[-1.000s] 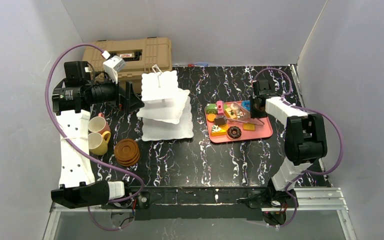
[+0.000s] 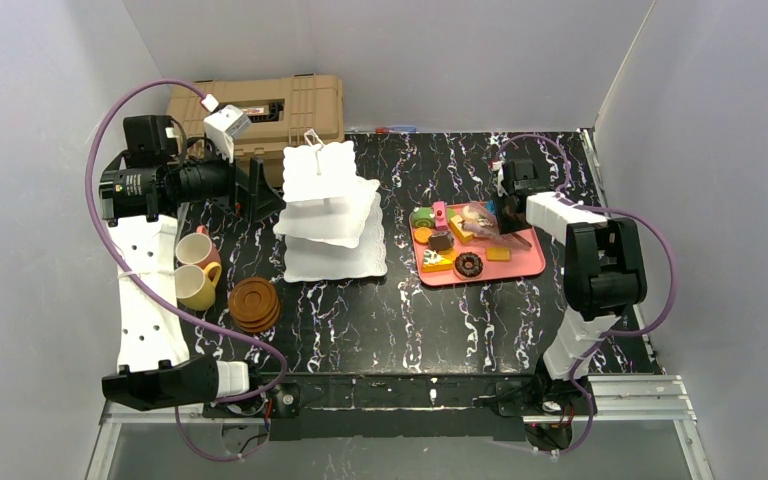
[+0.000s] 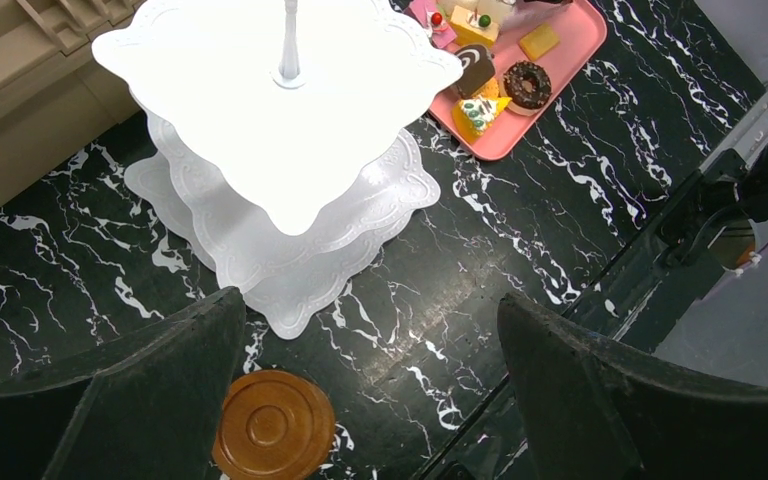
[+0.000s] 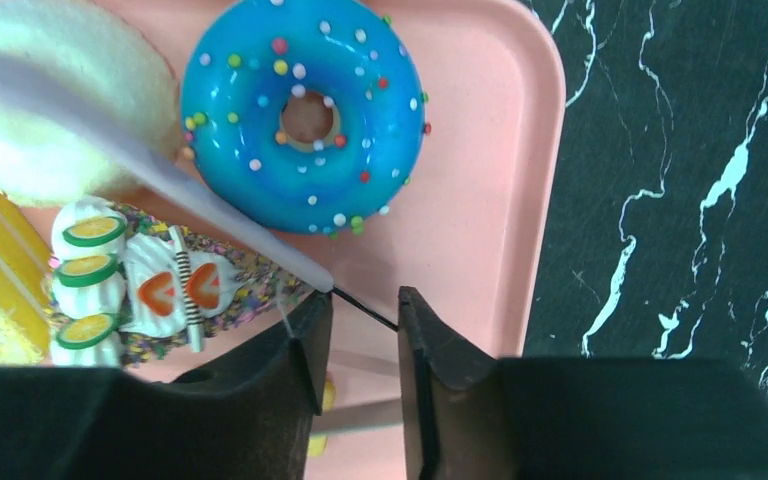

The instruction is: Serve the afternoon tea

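A pink tray (image 2: 530,262) of pastries is at the right. In the right wrist view it holds a blue sprinkled donut (image 4: 360,160), a white round bun (image 4: 50,150) and a decorated cake (image 4: 150,300). A long pale tong-like utensil (image 4: 220,210) with a dark tip crosses them. My right gripper is low over it, fingers part open around the dark end; whether they touch it is unclear. A white three-tier stand (image 2: 335,260) is in the centre. My left gripper is open beside the stand, nothing between its fingers.
Mugs (image 2: 197,287) and stacked brown coasters (image 2: 255,298) are at the left, a tan case (image 2: 200,100) at the back left. The marble table (image 2: 420,330) is clear in front of the tray.
The right arm has shifted slightly to the left over the tray. The left arm has moved very slightly; the stand and tray look unchanged.
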